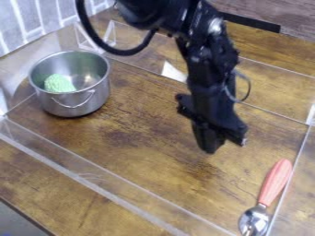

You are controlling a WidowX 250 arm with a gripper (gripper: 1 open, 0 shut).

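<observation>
The dark gripper (pixel 212 138) hangs over the middle right of the wooden table, blurred, so the spread of its fingers is hard to make out; nothing clearly shows between them. A scoop with a pink handle (pixel 274 182) and metal head lies at the lower right, apart from the gripper. A steel pot (pixel 77 99) with a light green object (pixel 59 83) inside stands at the upper left.
The middle and lower left of the table are bare. Clear strips run along the table's left and right. A white piece (pixel 172 71) lies behind the arm.
</observation>
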